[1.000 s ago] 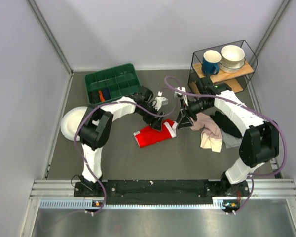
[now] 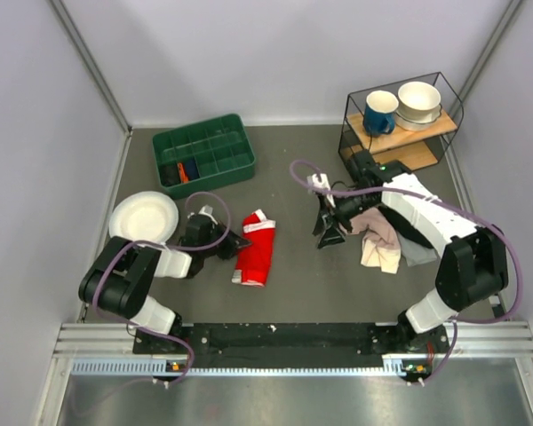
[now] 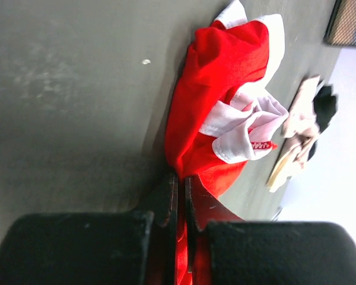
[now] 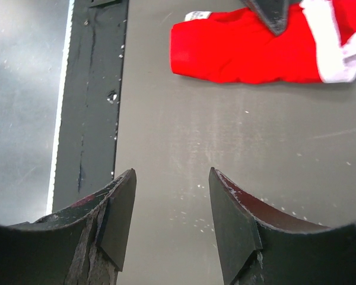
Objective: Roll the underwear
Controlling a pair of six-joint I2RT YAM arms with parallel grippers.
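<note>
The red underwear [image 2: 256, 253] with a white band lies folded into a narrow strip on the table, its long side running front to back. My left gripper [image 2: 241, 241] reaches it from the left side. In the left wrist view, its two fingers are closed on a red fold of the underwear [image 3: 207, 89], and the white band is bunched toward the far end. Apart from the cloth, to its right, my right gripper [image 2: 327, 240] hovers over the table. Its fingers [image 4: 118, 219] stand apart in the right wrist view, with only bare table between them.
Several folded cloths [image 2: 377, 240] lie beneath the right arm. A white plate [image 2: 144, 218] sits at the left and a green divided box [image 2: 240, 166] at the back. The wire shelf [image 2: 400, 138] holds dishes at back right. Front-centre table is clear.
My left gripper has moved left and toward the front, and the underwear has shifted left and turned from slanting sideways to front-to-back. The right gripper has shifted slightly left.
</note>
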